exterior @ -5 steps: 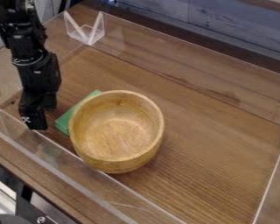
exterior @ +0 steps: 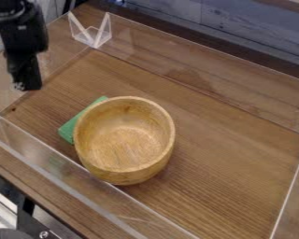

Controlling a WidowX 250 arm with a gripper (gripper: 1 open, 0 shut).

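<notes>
My black gripper [exterior: 27,75] hangs at the upper left of the camera view, raised above the table and shut, with nothing visible between its fingers. A round wooden bowl [exterior: 124,140] sits in the lower middle. A green object [exterior: 75,123] lies flat at the bowl's left side, partly hidden by it.
The wooden table [exterior: 220,131] is bare to the right and behind the bowl. Clear plastic walls edge it at left, front and right, with a clear holder [exterior: 92,33] at the back left.
My gripper has risen up and slightly left, away from the tabletop beside the green object. The bowl and green object look unmoved.
</notes>
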